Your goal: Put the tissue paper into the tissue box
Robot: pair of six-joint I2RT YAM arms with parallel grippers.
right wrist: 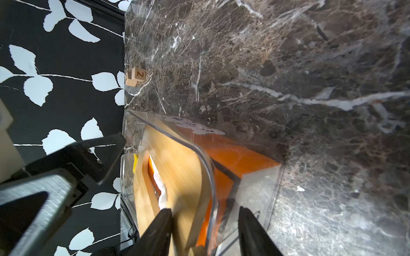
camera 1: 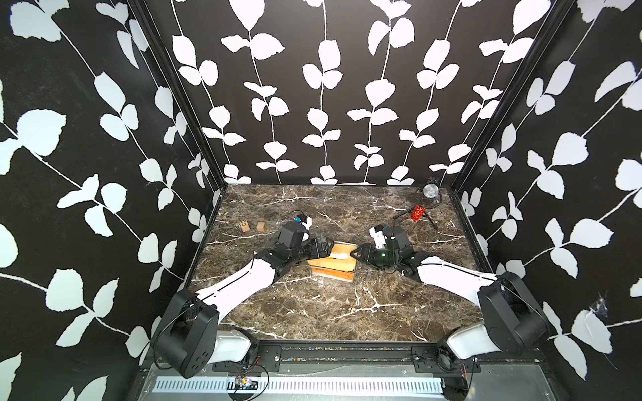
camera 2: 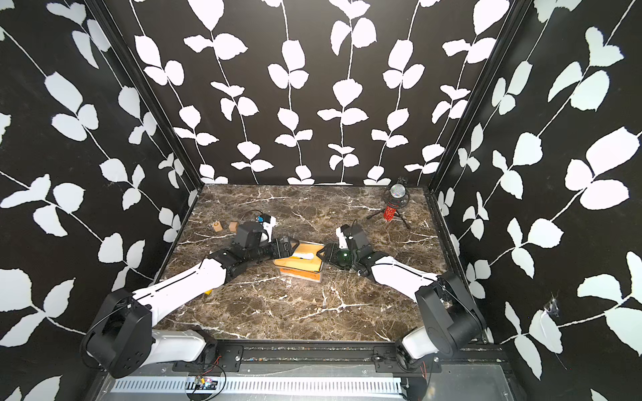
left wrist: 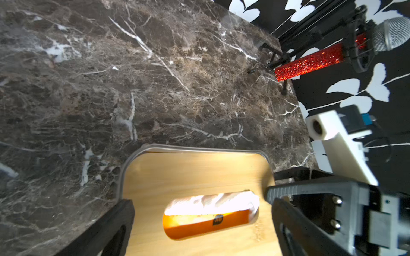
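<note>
The tissue box stands mid-table, a clear case with a wood-coloured lid. Through the lid's oval slot show white tissue and the orange tissue pack, which lies inside the case. My left gripper is open above the left side of the lid, nothing between its fingers. At the box's right end is my right gripper; its fingers stand apart on either side of the clear rim and lid edge. Whether they touch the box I cannot tell.
Two small wooden blocks lie at the back left. A red microphone on a small tripod stands at the back right. The marble table is clear in front of the box.
</note>
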